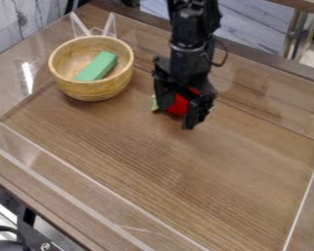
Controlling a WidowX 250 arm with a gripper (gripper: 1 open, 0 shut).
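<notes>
My black gripper (pixel 183 112) is low over the table in the upper middle, its fingers open around a red round object (pixel 186 96), which is mostly hidden behind the gripper. A small green piece (pixel 157 101) shows at the left of the red object; whether it is part of that object I cannot tell.
A yellow bowl (pixel 62 59) at the upper left holds a green block (pixel 97 66). The wooden table (pixel 146 186) is bare in front and to the right. A raised edge runs along the back right.
</notes>
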